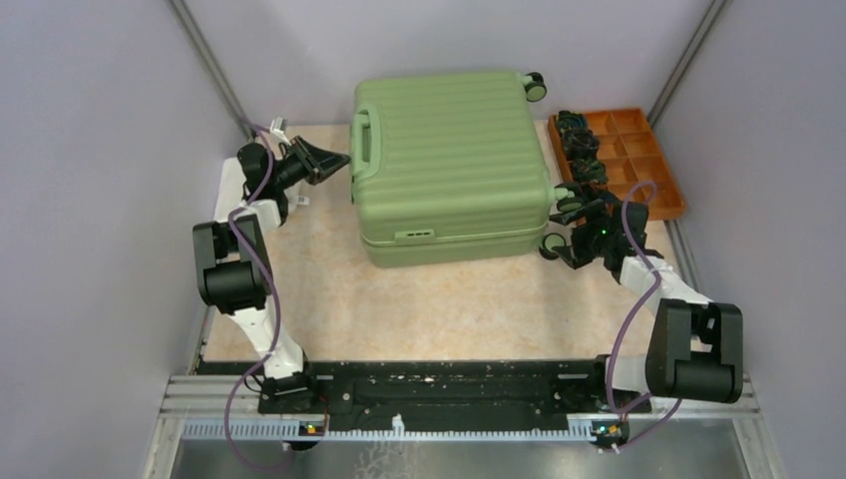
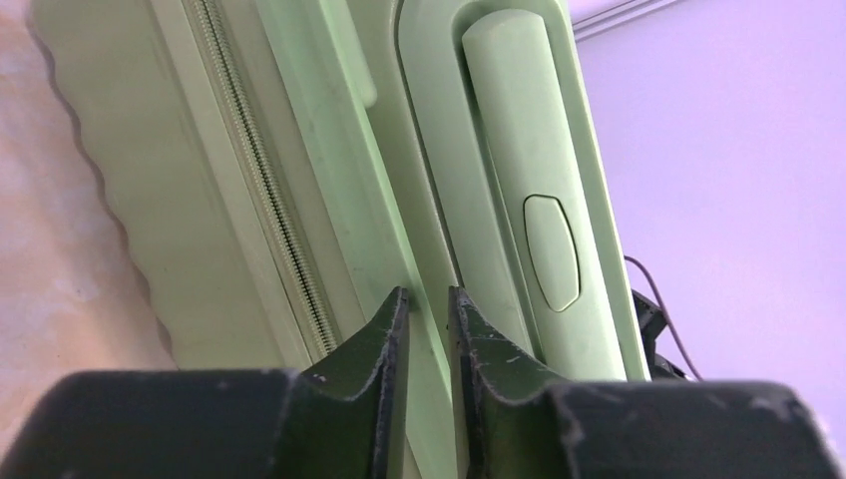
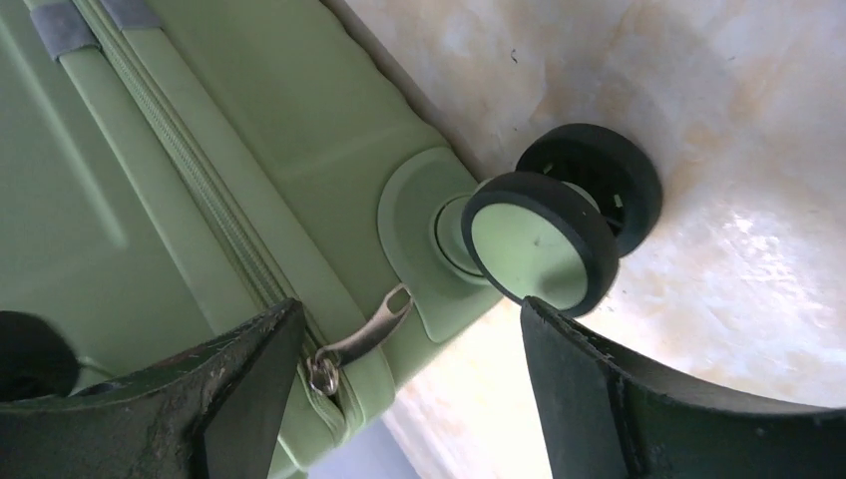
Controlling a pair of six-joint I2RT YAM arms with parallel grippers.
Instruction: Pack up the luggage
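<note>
A green hard-shell suitcase (image 1: 444,150) lies closed on its side, handle to the left, wheels to the right. My left gripper (image 1: 341,162) is at the handle end; in the left wrist view its fingertips sit close together against the side beside the carry handle (image 2: 529,170), with no object visible between them. My right gripper (image 1: 564,235) is at the lower-right wheels. In the right wrist view its fingers stand apart, with the zipper pull (image 3: 364,334) and a wheel (image 3: 529,244) just beyond them, nothing clearly held.
An orange compartment tray (image 1: 643,170) with several dark bundled items stands at the back right, partly behind my right gripper. The table (image 1: 449,309) is bare in front of the suitcase. Walls close in both sides and the back.
</note>
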